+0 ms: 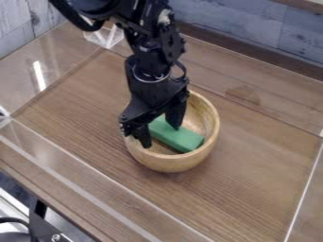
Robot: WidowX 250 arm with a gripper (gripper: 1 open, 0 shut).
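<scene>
A tan round bowl (202,156) sits on the wooden table, holding a green block (183,140) lying diagonally inside. My black gripper (157,123) is open, lowered into the bowl, its fingers spread over the block toward the bowl's left and right. The arm comes down from the top and hides part of the block and the bowl's back rim.
The wooden table (63,132) is clear to the left, right and front of the bowl. A grey plank wall stands at the back, and a white object (98,33) is partly seen at the top left behind the arm.
</scene>
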